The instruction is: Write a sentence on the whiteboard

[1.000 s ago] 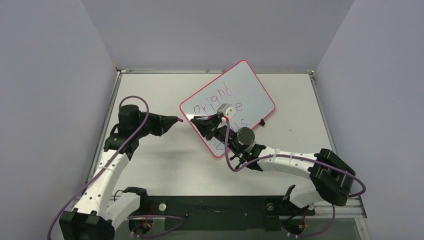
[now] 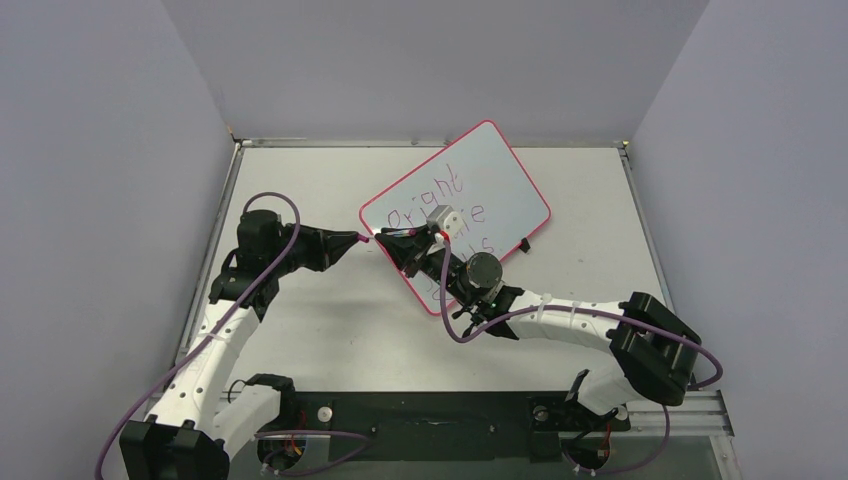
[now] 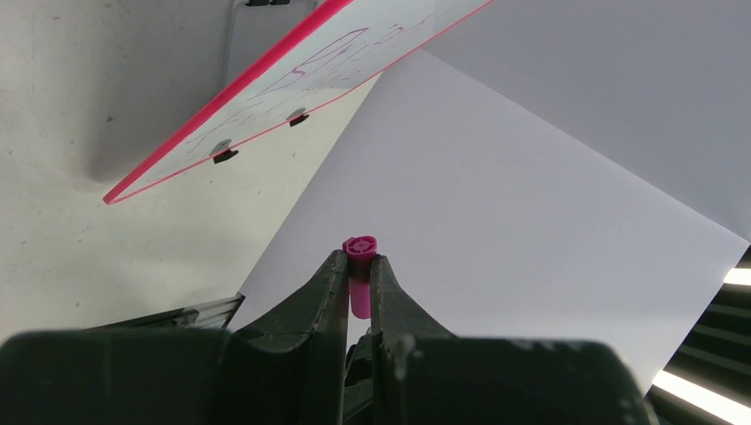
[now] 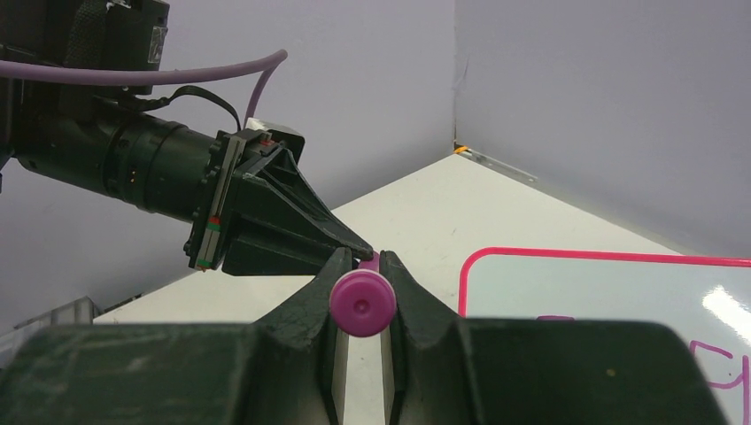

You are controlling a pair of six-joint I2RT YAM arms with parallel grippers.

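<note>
The whiteboard (image 2: 505, 170), edged in pink-red, lies tilted on the table with purple handwriting (image 2: 437, 190) on it, partly covered by my right arm. My left gripper (image 2: 356, 237) is shut on a small magenta cap (image 3: 360, 297), just off the board's left corner. Facing it, my right gripper (image 2: 381, 236) is shut on a marker, whose round magenta end (image 4: 363, 303) points at the camera in the right wrist view. Marker and cap line up almost end to end there; whether they touch is hidden.
A black clip (image 2: 525, 245) sits at the board's lower right edge. Grey walls (image 2: 430, 60) close off the back and sides. The table (image 2: 330, 345) is bare in front and left of the board.
Over the last second my right gripper has shifted slightly left, bringing the marker closer to the cap. The left arm has barely moved.
</note>
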